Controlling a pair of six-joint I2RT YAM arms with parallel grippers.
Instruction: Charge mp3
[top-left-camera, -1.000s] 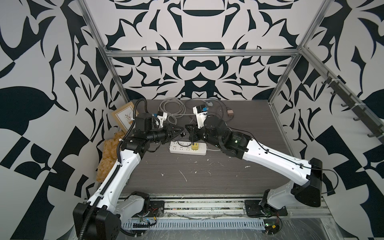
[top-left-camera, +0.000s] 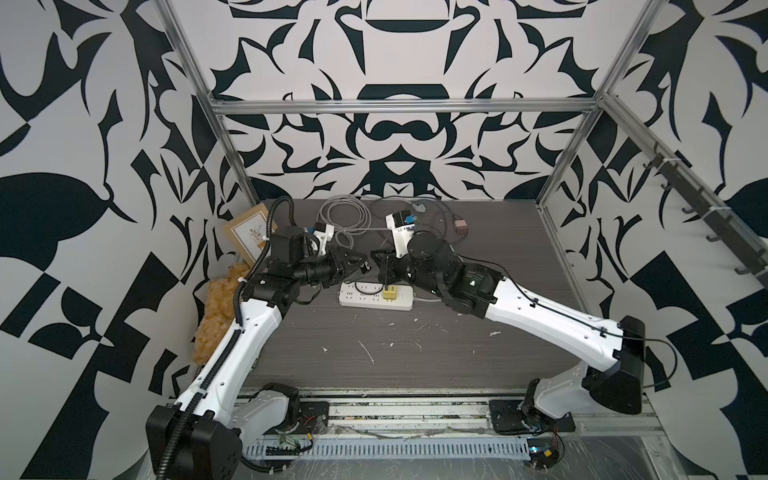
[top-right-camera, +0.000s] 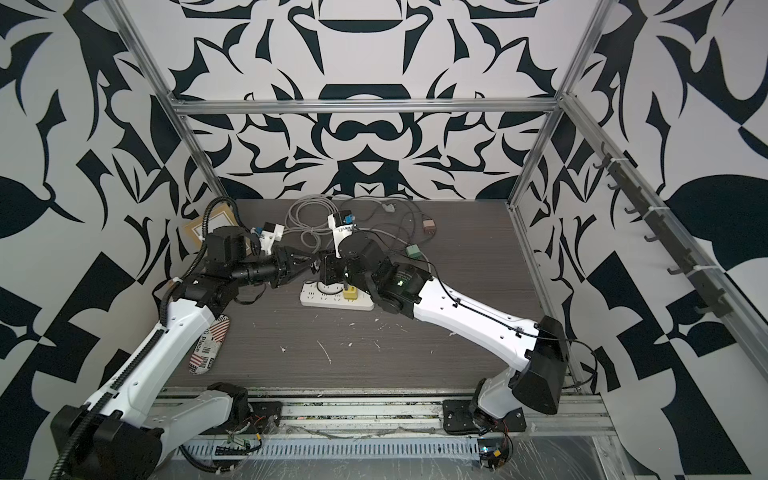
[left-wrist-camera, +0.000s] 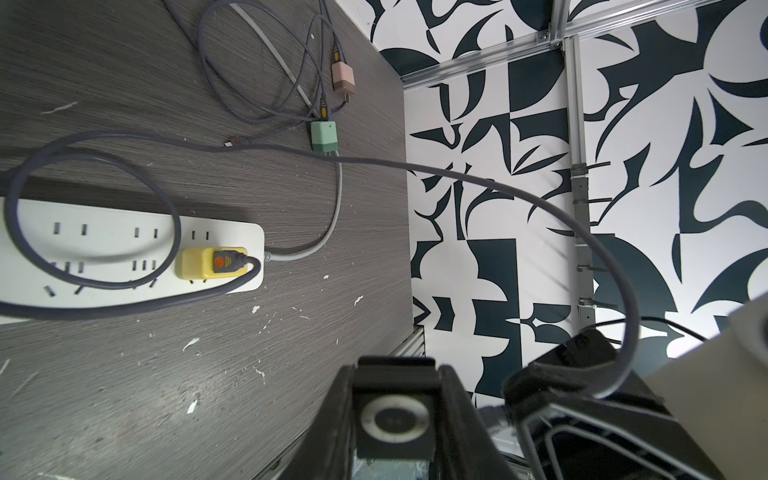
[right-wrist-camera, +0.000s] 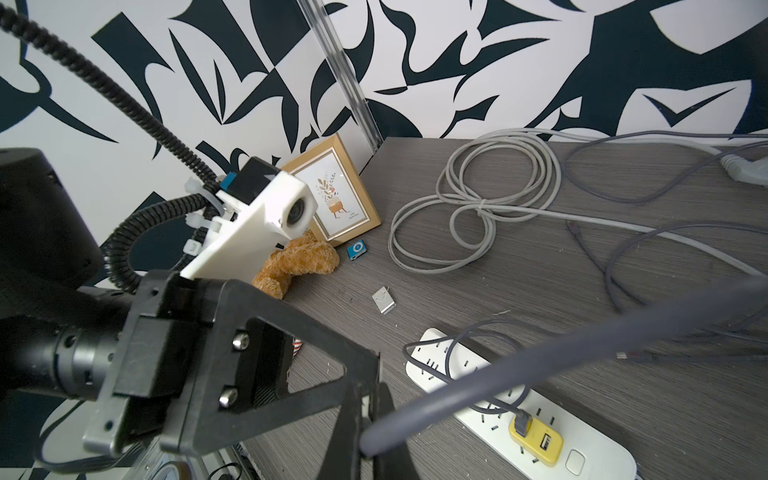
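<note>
A small black mp3 player (left-wrist-camera: 396, 430) with a pale ring on its face sits between the fingers of my left gripper (top-left-camera: 364, 265), shut on it. Just to its right, my right gripper is shut on a thin grey cable (right-wrist-camera: 512, 372). In the left wrist view this cable arches from the yellow adapter on the power strip up to my right gripper. The two grippers face each other at close range above the strip. The cable's tip and any contact with the player are hidden by the fingers.
The white power strip (right-wrist-camera: 588, 436) bears a yellow USB adapter (right-wrist-camera: 532, 440). Blue (right-wrist-camera: 357, 249) and silver (right-wrist-camera: 384, 300) players lie near a picture frame (right-wrist-camera: 336, 192). Coiled cable (right-wrist-camera: 480, 204) and green (left-wrist-camera: 324, 136) and pink (left-wrist-camera: 342, 77) plugs lie behind. A red-and-white packet lies at the front left of the table.
The left arm looks unmoved, and both grippers stay shut.
</note>
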